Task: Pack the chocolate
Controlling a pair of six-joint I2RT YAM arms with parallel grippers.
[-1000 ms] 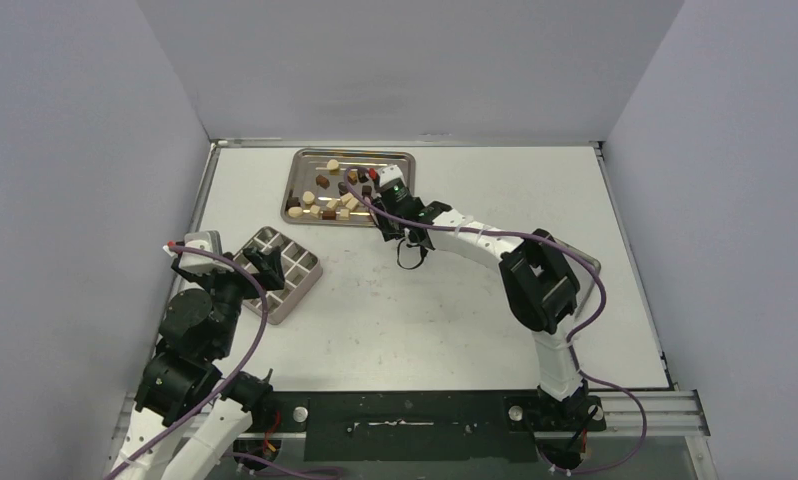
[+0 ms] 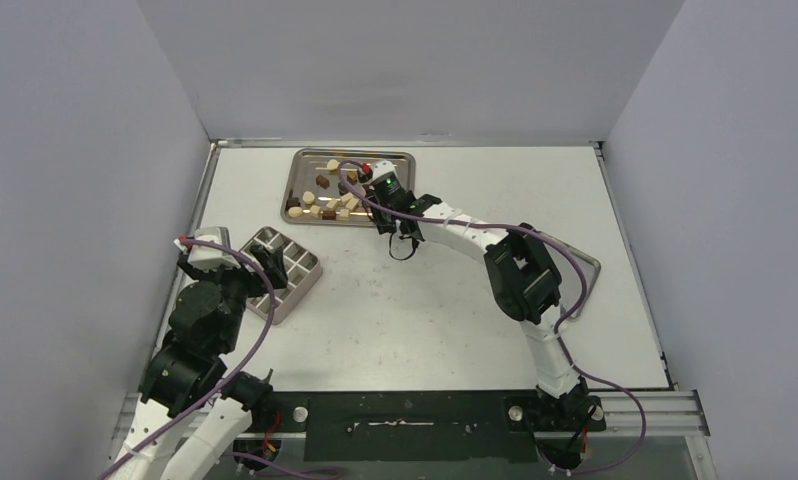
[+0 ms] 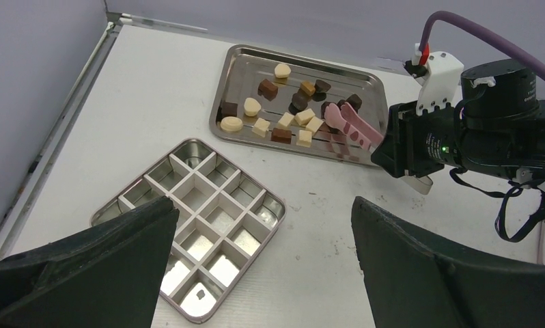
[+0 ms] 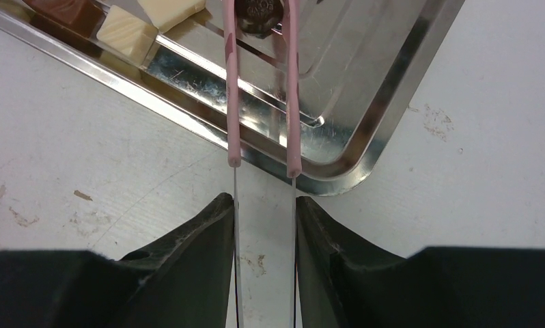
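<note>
A steel tray (image 2: 301, 217) of white, brown and dark chocolates stands at the back. My right gripper is over its right end, the pink fingertips either side of a dark round chocolate (image 4: 256, 14); I cannot tell whether they grip it. A divided box (image 3: 218, 232) with empty visible compartments stands at the left. My left gripper is open above that box, nothing seen between its fingers.
A second tray (image 2: 590, 265) lies at the right, partly behind the right arm. The middle and front of the white table (image 2: 425, 330) are clear.
Over the last second my right arm moved slightly left and toward the back over the tray. The left arm has shifted a little to the right.
</note>
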